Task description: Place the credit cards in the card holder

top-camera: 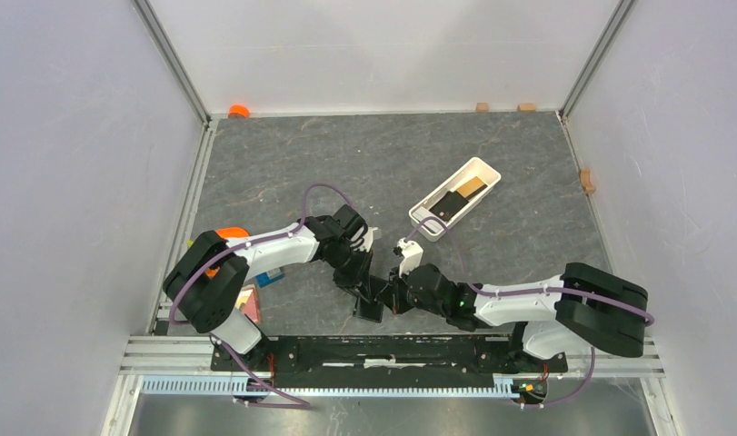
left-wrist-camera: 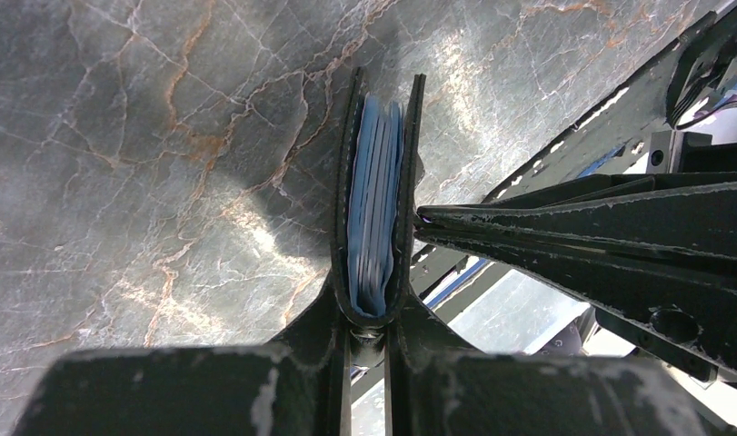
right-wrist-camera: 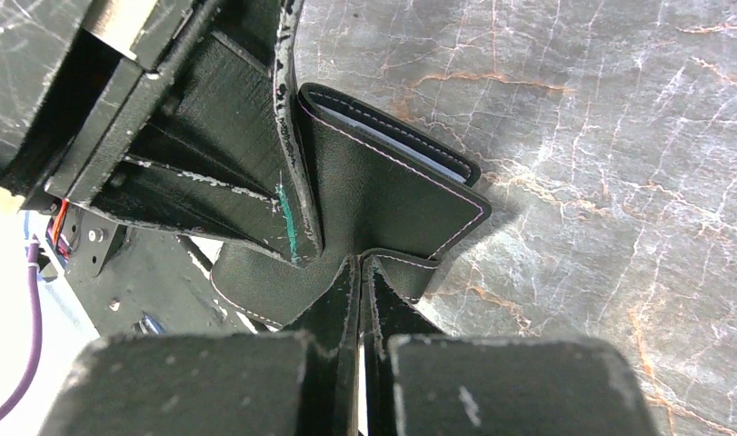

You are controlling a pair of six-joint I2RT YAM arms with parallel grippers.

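Note:
The black card holder [left-wrist-camera: 404, 218] stands on edge in the left wrist view, its several bluish clear sleeves [left-wrist-camera: 375, 200] showing between the two covers. My left gripper is shut on its lower end. In the right wrist view the holder's stitched cover [right-wrist-camera: 373, 182] and a small strap [right-wrist-camera: 401, 265] face my right gripper, which is shut with its tips at the strap; nothing shows between them. Cards [top-camera: 472, 188] lie in a white tray [top-camera: 493, 173] in the top view.
An orange object [top-camera: 226, 234], a blue item [top-camera: 270, 276] and a box [top-camera: 248, 302] lie by the left arm. The far half of the grey table [top-camera: 346, 154] is clear except for the white tray. Both arms meet close together near the front edge.

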